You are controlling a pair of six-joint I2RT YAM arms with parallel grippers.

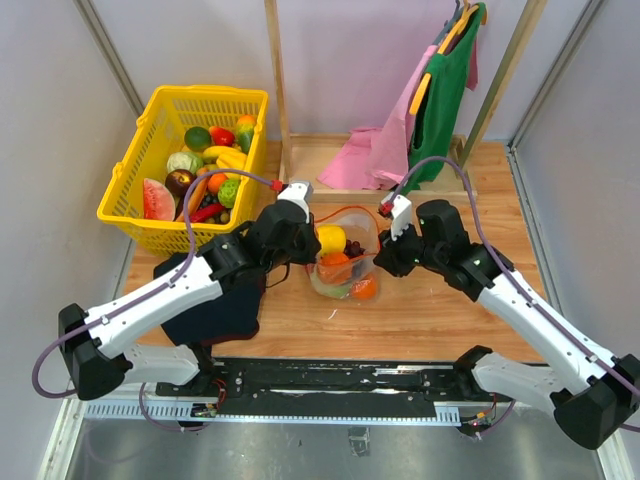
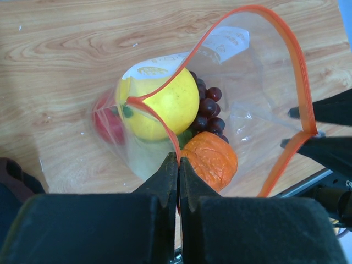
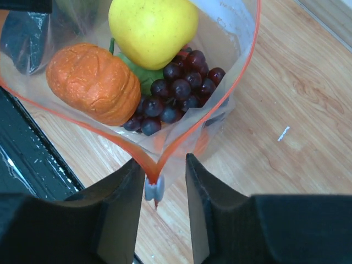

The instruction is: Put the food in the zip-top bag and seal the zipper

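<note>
The clear zip bag (image 1: 372, 236) with an orange-red rim stands with its mouth spread between my grippers. Inside lie a yellow fruit (image 2: 168, 107), dark grapes (image 3: 181, 88) and a wrinkled orange item (image 3: 93, 82); a red item (image 2: 108, 121) shows through the film. My left gripper is shut on the bag's rim, which runs between its fingertips. On the opposite side, my right gripper is open around the rim's corner, where a pale zipper slider (image 3: 154, 188) hangs. That corner sits near one finger, with a gap to the other.
A yellow basket (image 1: 120, 205) full of produce stands at the back left. Dark cloth (image 1: 215, 315) lies below the left arm. Behind the bag is a wooden rack (image 1: 278, 70) with pink and green garments (image 1: 440, 110). Table to the right is clear.
</note>
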